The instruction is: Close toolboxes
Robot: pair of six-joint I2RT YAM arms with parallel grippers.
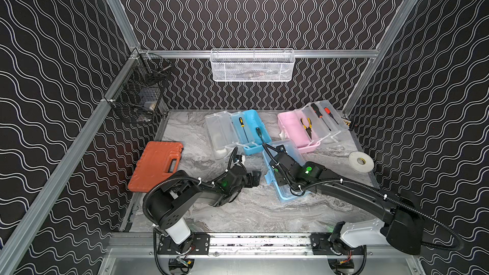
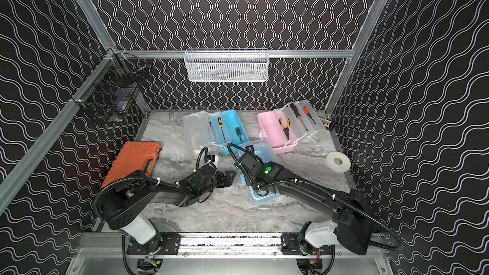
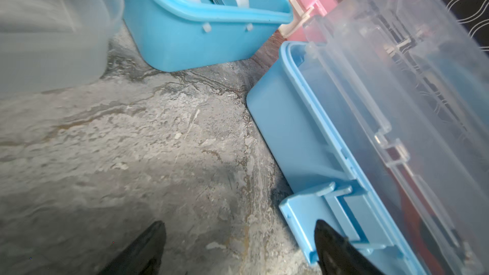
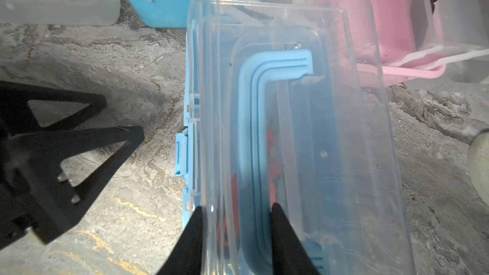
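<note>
A light-blue toolbox [image 3: 275,117] stands front centre, its clear lid [image 4: 356,173] raised over it; my right gripper is shut on that lid along its left side. Left of this box, my left gripper is open, low over the table, empty, facing the box's latch [image 3: 310,219]. Behind, a blue toolbox [image 1: 257,119] holding screwdrivers stands open, clear lid [image 1: 219,132] out to the left. A pink toolbox [image 1: 290,127] is open, with pliers and screwdrivers on its clear tray and lid to the right.
An orange case [image 1: 152,168] lies at the left, a white tape roll [image 1: 356,165] at the right. A white wire basket [image 1: 252,68] hangs at the back, a black one at the left. Table is otherwise clear at front.
</note>
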